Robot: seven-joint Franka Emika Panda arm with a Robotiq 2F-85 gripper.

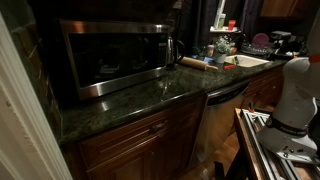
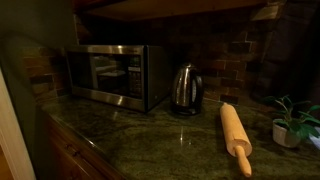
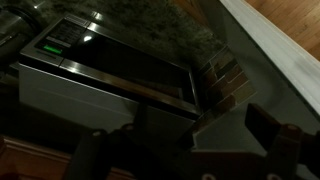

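My gripper shows at the bottom of the wrist view, its dark fingers (image 3: pixel 278 140) spread wide with nothing between them. Beyond it, seen at a slant, is the microwave (image 3: pixel 125 65), its door closed and a green display (image 3: pixel 52 48) lit. The same microwave (image 1: pixel 115 55) stands at the left of the counter in exterior view 1. Only the white lower part of my arm (image 1: pixel 293 120) enters at the right edge there; the gripper is outside both exterior views.
A dark green countertop (image 2: pixel 150 140) runs in front of the microwave, with clear room. To its right stand a kettle (image 2: pixel 187 90), a rolling pin (image 2: pixel 235 135) and a potted plant (image 2: pixel 293 125). Farther right is a sink (image 1: pixel 245 61). Wooden cabinets (image 1: pixel 135 150) lie below.
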